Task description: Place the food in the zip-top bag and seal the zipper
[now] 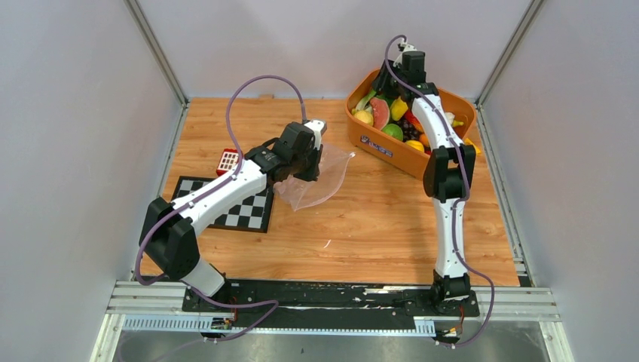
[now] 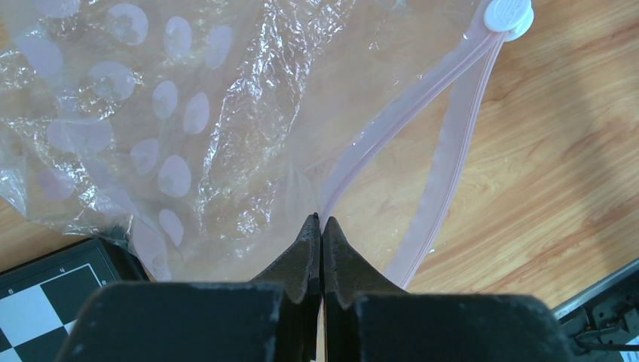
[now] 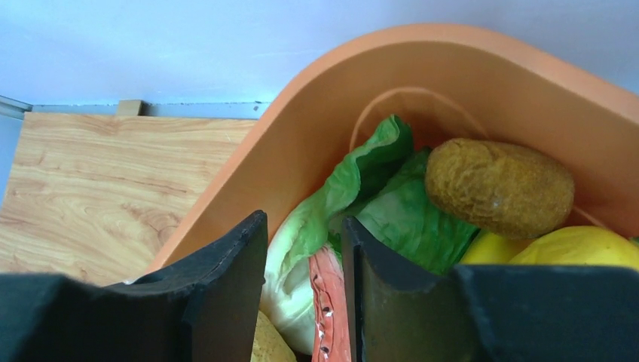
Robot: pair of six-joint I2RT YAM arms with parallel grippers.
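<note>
A clear zip top bag with pale dots lies on the table. My left gripper is shut on the edge of its mouth, pinching one zipper strip. The other strip bows away, so the mouth gapes; a white slider sits at the far end. Over the orange bin's far left corner, my right gripper stands part open. Below and between its fingers show green leafy food and the edge of a watermelon slice; nothing is gripped. A brown potato-like food lies to the right.
The orange bin holds several foods, including a green round one. Its wall rises close to the left of my right gripper. A checkered board and a red box lie left of the bag. The table's front middle is clear.
</note>
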